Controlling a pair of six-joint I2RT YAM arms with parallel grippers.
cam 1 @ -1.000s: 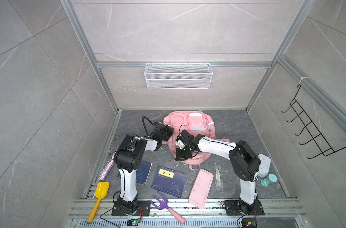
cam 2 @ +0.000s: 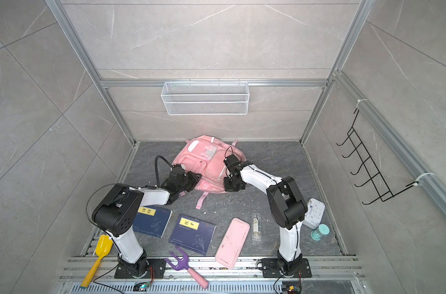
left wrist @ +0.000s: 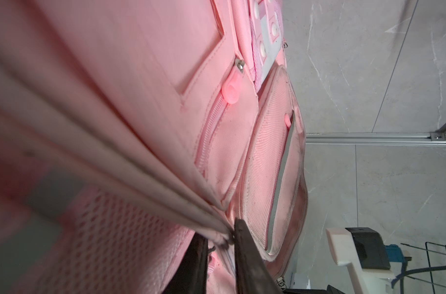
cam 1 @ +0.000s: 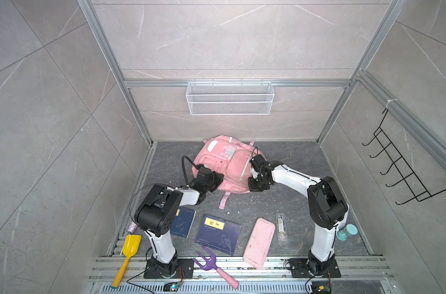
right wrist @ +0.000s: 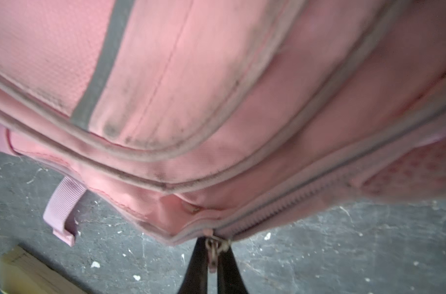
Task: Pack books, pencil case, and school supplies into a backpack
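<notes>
The pink backpack (cam 1: 232,159) lies at the back middle of the floor, turned at a slant. At its lower right edge my right gripper is shut on a metal zipper pull (right wrist: 213,248), which shows between its fingertips. My left gripper is at the near left side, its fingers partly apart and a pink fabric edge (left wrist: 210,225) at their tips; any hold on it is unclear. Two dark blue books (cam 1: 218,234) (cam 2: 151,221), a pink case (cam 1: 259,242) and a clear slim case (cam 1: 281,226) lie in front.
A white patterned box (cam 2: 314,213) and a teal-lidded jar (cam 2: 319,231) stand at the right. Along the front edge lie a yellow shovel (cam 1: 129,250) and a purple fork (cam 1: 209,262). A glittery tube (cam 1: 131,226) is mostly behind the left arm. Floor right of the backpack is clear.
The backpack has turned counter-clockwise and shifted left. My right gripper has moved right and toward the back along with its edge. The left gripper moved slightly toward the front.
</notes>
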